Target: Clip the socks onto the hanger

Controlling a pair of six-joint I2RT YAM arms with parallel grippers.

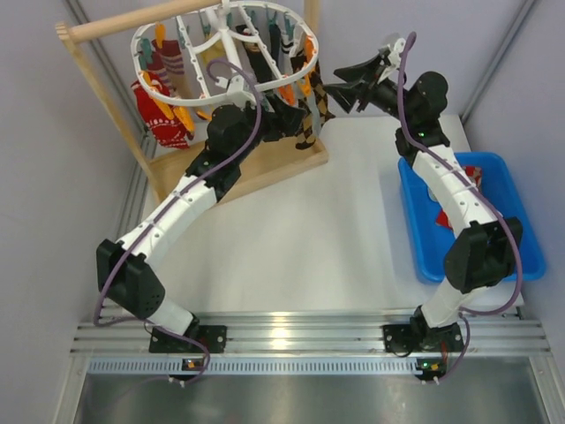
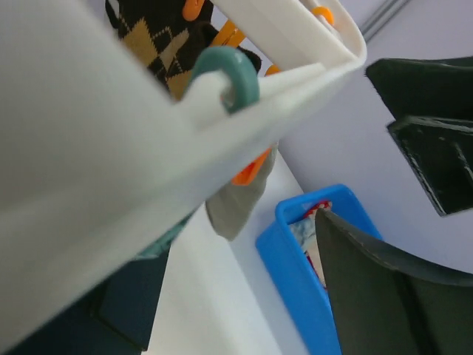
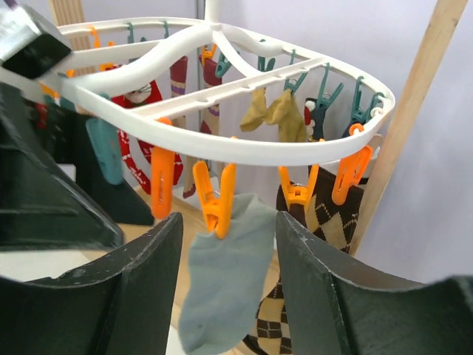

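Note:
The white hanger [image 1: 141,75] carries socks on orange and teal clips. In the right wrist view a grey sock [image 3: 229,281] hangs from an orange clip [image 3: 216,207], beside a dark checked sock [image 3: 332,222]. My left gripper [image 1: 282,119] is at the hanger's near right side; in its own view the fingers [image 2: 384,288] stand apart under the white ring, and whether anything is between them is unclear. My right gripper [image 1: 349,88] stands open just right of the hanger, facing the grey sock.
The wooden frame [image 1: 115,106] holds the hanger at the back left. A blue bin [image 1: 419,221] with socks stands on the right. The middle and front of the table [image 1: 300,238] are clear.

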